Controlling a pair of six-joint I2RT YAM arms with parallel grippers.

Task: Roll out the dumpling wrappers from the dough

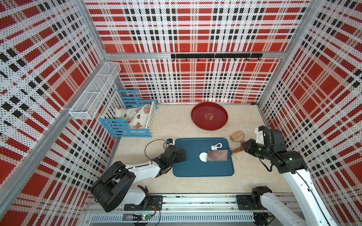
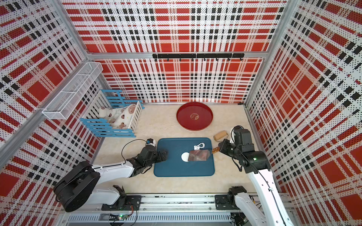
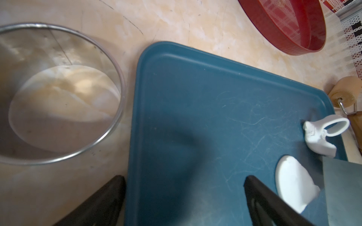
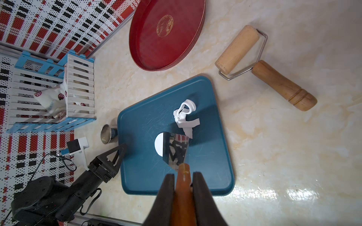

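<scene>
White dough lies on the blue tray (image 1: 196, 169) in two parts: a flat rounded piece (image 4: 158, 144) and, farther back, a looped, strip-like piece (image 4: 186, 119). A cleaver reaches over the tray from the right, its broad metal blade (image 1: 217, 155) partly covering the rounded piece. My right gripper is shut on the cleaver's brown wooden handle (image 4: 183, 195). Over the tray's left edge, my left gripper stands open with nothing between its fingers. A roller (image 4: 239, 49) with a wooden handle (image 4: 281, 82) rests on the table right of the tray.
A metal cup (image 3: 118, 81) stands just left of the tray, close to my left gripper. Behind the tray is a round red tray (image 1: 209, 126). A blue and white crate (image 1: 126, 131) holding cloth sits at the back left. The tray's left half is bare.
</scene>
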